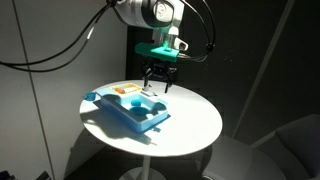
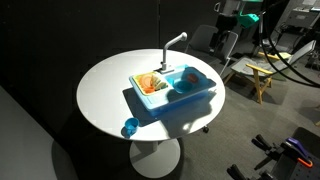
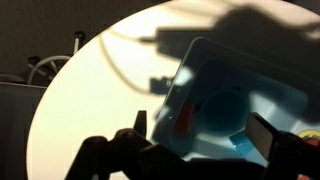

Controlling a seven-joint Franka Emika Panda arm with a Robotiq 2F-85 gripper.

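My gripper (image 1: 158, 79) hangs above the back of the round white table, its dark fingers apart and empty. In the wrist view the two fingertips of the gripper stand wide apart over one side of a light blue basin (image 3: 181, 82). A round blue bowl (image 3: 222, 108) lies inside the basin. Beside it are a small orange-red item (image 3: 185, 119) and a brighter blue piece (image 3: 241, 143), which I cannot identify. A blue cup (image 2: 130, 127) sits on the table, outside the basin and near the edge.
A yellow-green basket (image 2: 146, 86) with orange contents adjoins the basin. The white faucet (image 2: 174, 43) rises behind it. Much of the white tabletop (image 1: 196, 122) to the right is bare. A dark chair (image 1: 250, 155) stands close to the table.
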